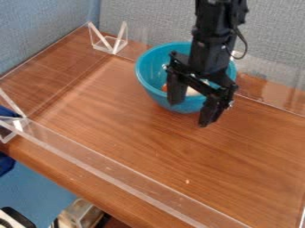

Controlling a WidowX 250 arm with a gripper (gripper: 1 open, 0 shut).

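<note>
My black gripper (192, 94) hangs from the top of the view, open, over the front half of a turquoise bowl (152, 69) on the wooden table. Its two fingers reach down at the bowl's right front, the right one lower, near or over the rim. The bowl's contents are largely hidden behind the gripper; a small pale and orange bit shows beside the left finger.
The wooden table (143, 165) is clear in front and to the left. White frame-like brackets (107, 44) stand at the back left and left edge. A grey wall runs behind, and clear strips line the table's edges.
</note>
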